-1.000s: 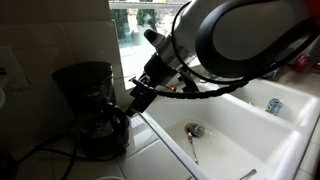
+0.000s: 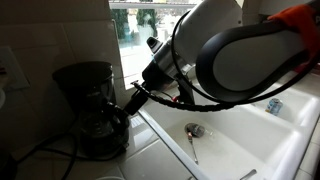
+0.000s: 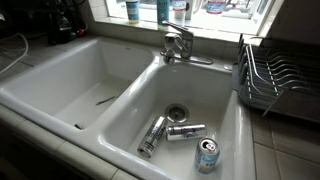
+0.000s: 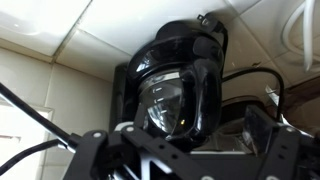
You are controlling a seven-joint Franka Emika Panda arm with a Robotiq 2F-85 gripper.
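Note:
The black coffee maker [image 2: 93, 112] stands on the tiled counter against the wall, left of the sink. My gripper is open, with its dark fingers spread apart at the bottom of the wrist view. Ahead of it in that view is the coffee maker [image 4: 182, 75], with its glass carafe partly visible. In exterior view 1 my arm reaches in from the right over the sink, and its dark end is close to the carafe side of the machine. Contact cannot be made out.
A double white sink [image 3: 112, 62] is beside the counter. Several cans, among them an upright one [image 3: 207, 155], are in its right basin. A dish rack [image 3: 285, 85] stands at the right. A dark cord [image 2: 50, 150] trails near the coffee maker.
The arm's upper links have swung lower and further into exterior view 1, bringing a red-orange part into sight. The gripper end has shifted only slightly. The coffee maker has stayed put.

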